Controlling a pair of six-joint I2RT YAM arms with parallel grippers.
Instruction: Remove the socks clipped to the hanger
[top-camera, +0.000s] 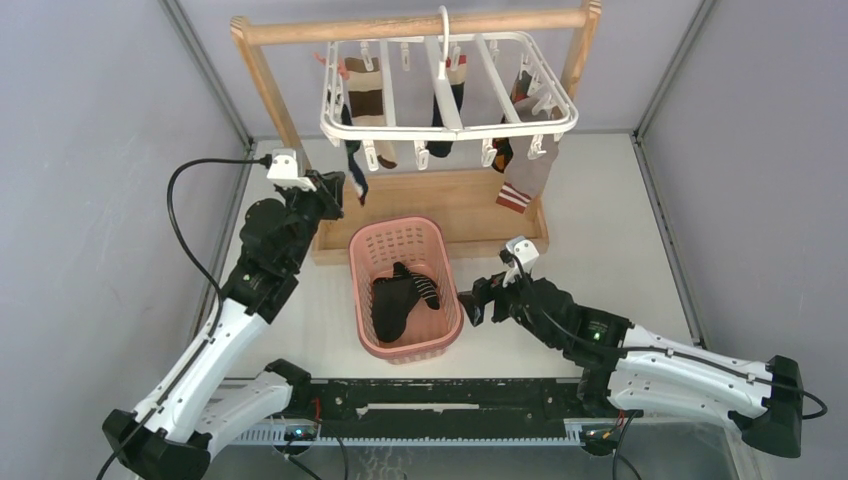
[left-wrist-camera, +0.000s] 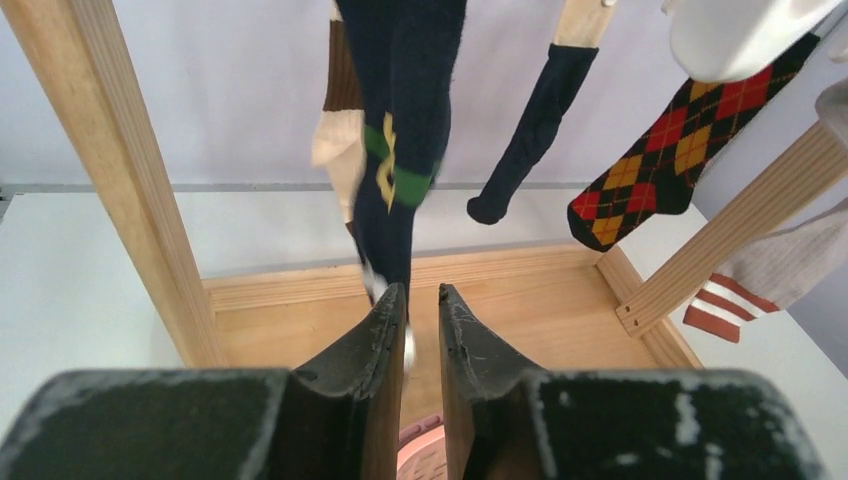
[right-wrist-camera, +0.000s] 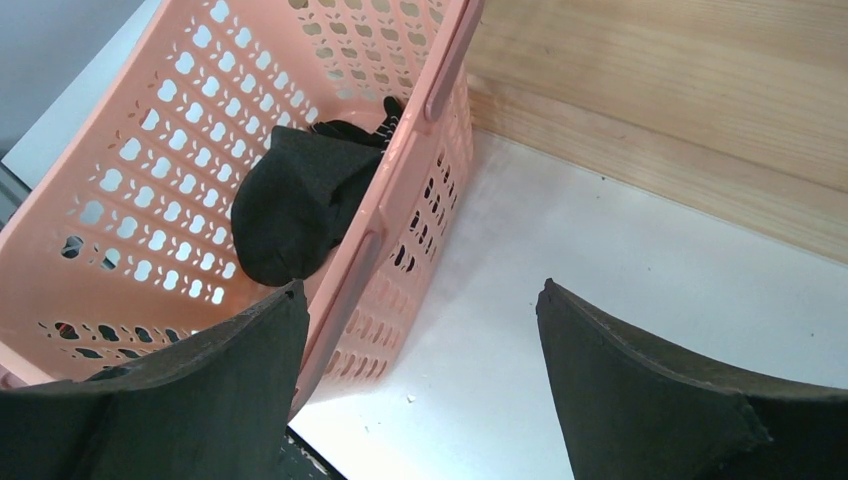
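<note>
A white clip hanger (top-camera: 449, 134) hangs from a wooden rack with socks clipped to it: a navy sock (left-wrist-camera: 400, 110), a striped brown one (top-camera: 364, 100), a dark one (left-wrist-camera: 530, 120), an argyle one (left-wrist-camera: 680, 150) and a grey one (left-wrist-camera: 750, 270). My left gripper is just in front of and below the navy sock, part open with a narrow gap, nothing clearly held. My right gripper stands open beside the right wall of the pink basket (right-wrist-camera: 150, 250), which holds dark socks (right-wrist-camera: 300, 200).
A wooden box base (top-camera: 490, 210) of the rack lies behind the basket. Bare white table (top-camera: 610, 250) is free at the right. Grey walls close in both sides.
</note>
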